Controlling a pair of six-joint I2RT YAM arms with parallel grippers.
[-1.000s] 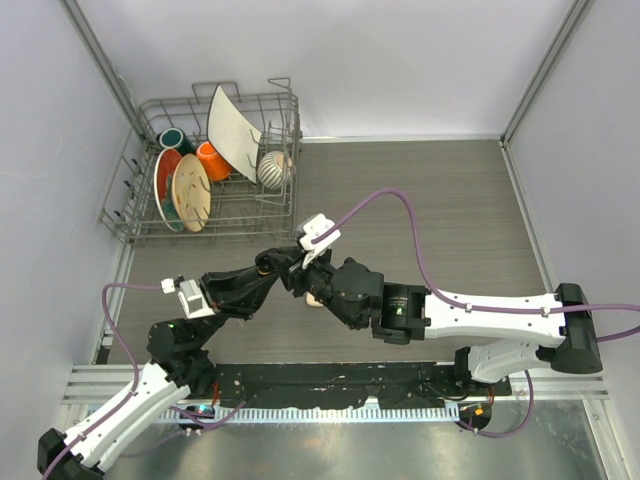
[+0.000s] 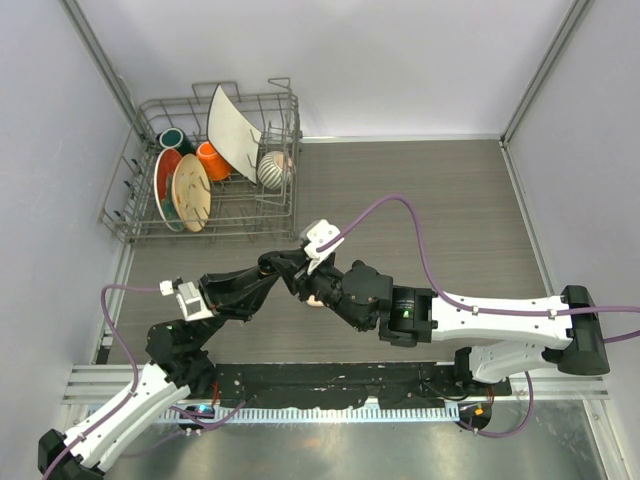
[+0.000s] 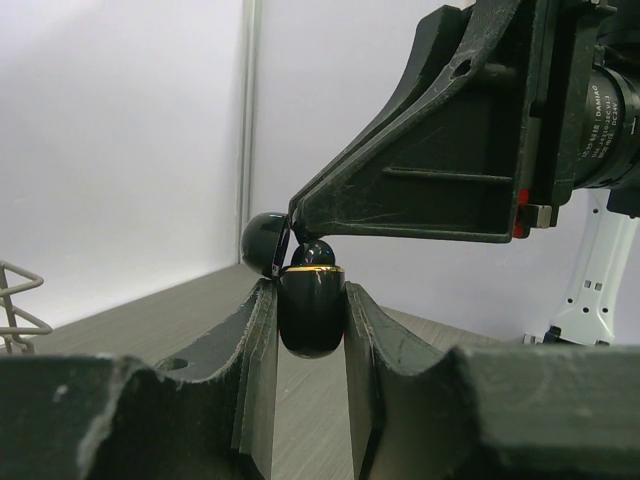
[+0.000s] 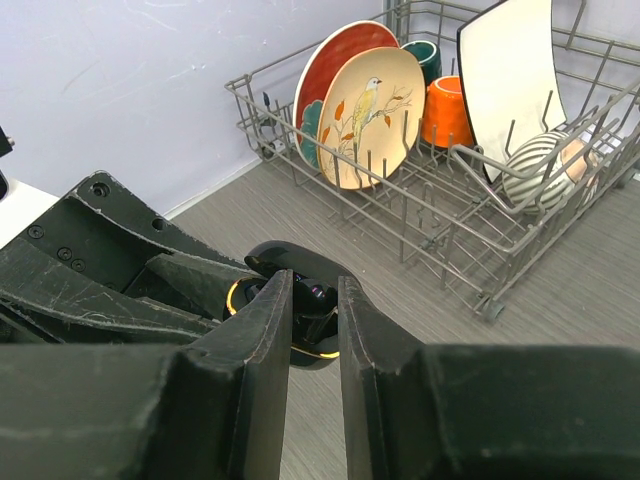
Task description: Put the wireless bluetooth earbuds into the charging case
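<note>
A small glossy black charging case [image 3: 311,325] with a gold line round its rim is pinched between the fingers of my left gripper. Its lid [image 3: 264,243] stands open. Just over the opening, a black earbud [image 3: 314,253] shows beneath the fingertips of my right gripper, which is shut on it. In the right wrist view the earbud [image 4: 318,297] sits against the opened case; how deep it goes is hidden. From above, both grippers meet left of centre, and the fingers cover the case.
A wire dish rack [image 2: 215,215] with plates, cups and a striped bowl stands at the back left. Beneath the right arm a pale object [image 2: 315,301] lies mostly hidden on the table. Bare grey table [image 2: 420,210] stretches behind the right arm.
My right arm has shifted slightly to the right and a little toward the front, its fingertips still at the case. The left arm has kept its place.
</note>
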